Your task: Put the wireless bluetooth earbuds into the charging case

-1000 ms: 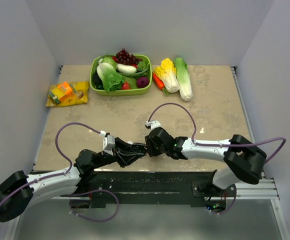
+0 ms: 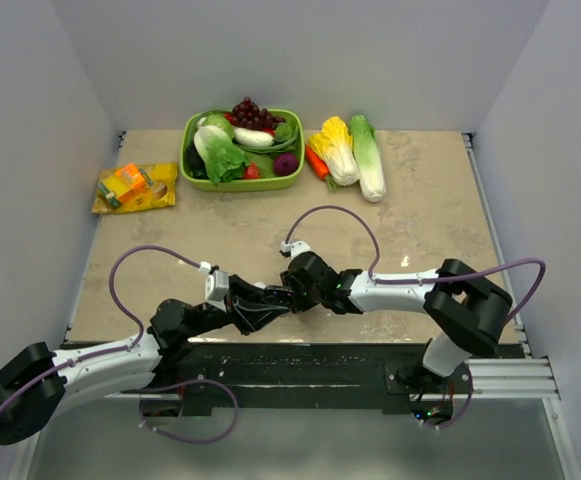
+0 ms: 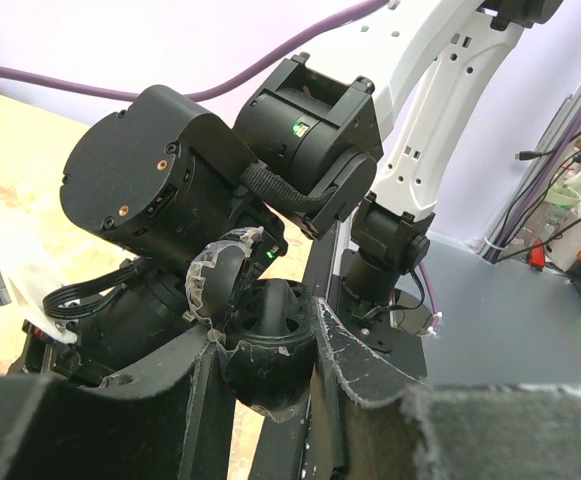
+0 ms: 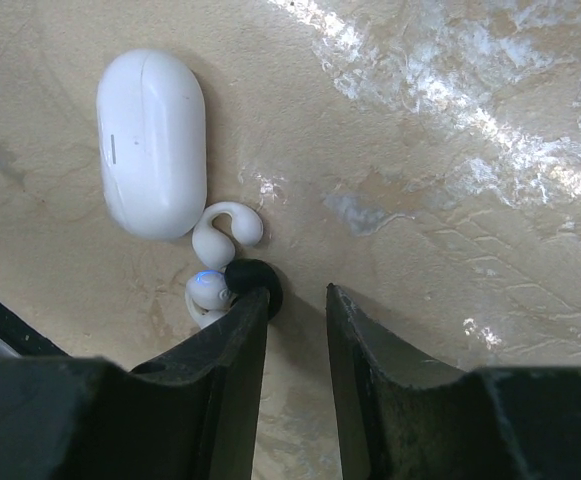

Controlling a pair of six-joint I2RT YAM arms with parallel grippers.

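Observation:
In the left wrist view my left gripper is shut on a small black charging case (image 3: 270, 375). Its rounded lid (image 3: 216, 280) stands open, edged with torn clear film. My right gripper is open above the table, with bare tabletop showing between its fingers. Against its left fingertip in the right wrist view appears a small black piece (image 4: 257, 275), apparently an earbud, mostly hidden. Beside that lie a white C-shaped earbud (image 4: 222, 232) and another white earbud (image 4: 208, 290) with a blue glint. A closed white case (image 4: 152, 145) rests just beyond them.
At the back of the table stands a green basket (image 2: 192, 178) of produce, with cabbages (image 2: 368, 160) and a carrot to its right. A yellow snack bag (image 2: 155, 190) lies at the back left. The two arms are close together near the front edge.
The right arm has shifted left and slightly down toward the table, coming closer to the left gripper. The left arm has stayed still.

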